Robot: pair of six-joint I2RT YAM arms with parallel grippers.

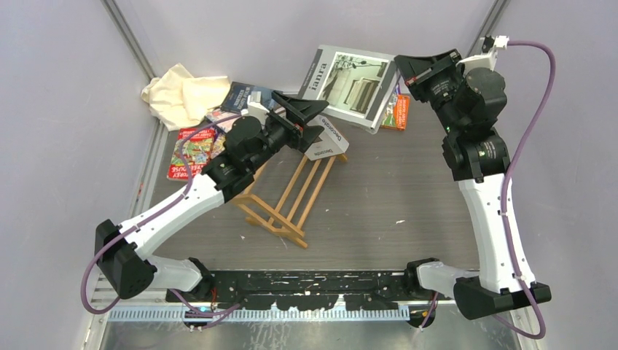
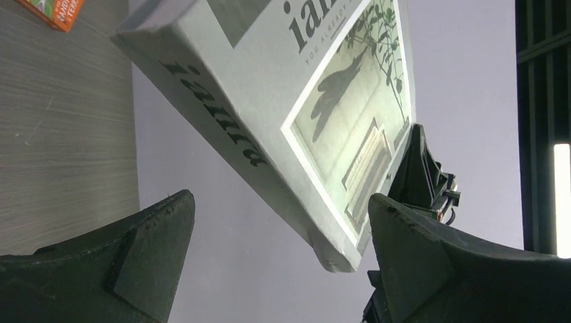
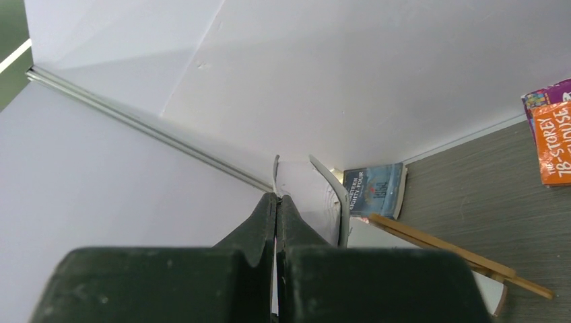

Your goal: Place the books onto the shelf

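High above the table's back part, a large grey-and-white book point(image 1: 350, 76) hangs tilted, held at its right edge by my right gripper point(image 1: 409, 73), which is shut on it. That book point(image 2: 269, 121) fills much of the left wrist view, its spine facing left and down. My left gripper point(image 1: 315, 122) stands open, with nothing between its fingers; the big book is beyond its tips. Beneath the left gripper, a white box-like book lettered "Decorate" point(image 1: 326, 138) rests in a wooden rack point(image 1: 291, 193). In the right wrist view, the fingers point(image 3: 259, 232) look close together around the held book's edge.
On the left lie a red-green book point(image 1: 191, 153), a dark blue book point(image 1: 248, 95) and a cream cloth point(image 1: 186, 95). Orange and purple books point(image 3: 555, 141) lie at the back, partly hidden from above. The table's front right point(image 1: 408, 204) is clear.
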